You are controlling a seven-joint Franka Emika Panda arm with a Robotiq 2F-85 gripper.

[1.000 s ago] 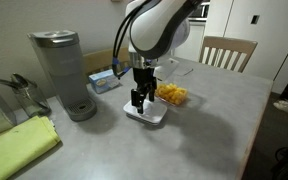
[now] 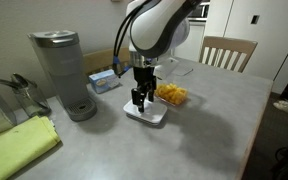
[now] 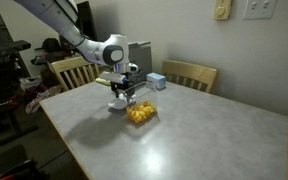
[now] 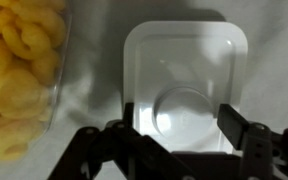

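Note:
A white, square, round-cornered dish or lid (image 4: pixel 184 50) lies on the table, filling the middle of the wrist view. A round white shape (image 4: pixel 183 108) shows on its near half; whether it is a separate piece or part of the dish, I cannot tell. My gripper is over this near half, its dark fingers (image 4: pixel 128 117) apart on either side of the round shape. No grip on anything shows. In exterior view 1 the same white dish (image 2: pixel 156 113) sits under the gripper (image 2: pixel 141 101), partly hidden by it.
Beside the dish stands a clear container of orange-yellow puffs (image 2: pixel 171 93). A tall grey cylinder dispenser (image 2: pixel 64 70), a blue-and-white box (image 2: pixel 105 81), a cup of utensils (image 2: pixel 30 97) and a yellow-green cloth (image 2: pixel 14 145) are also nearby. The tabletop (image 3: pixel 204 125) is wide and clear elsewhere.

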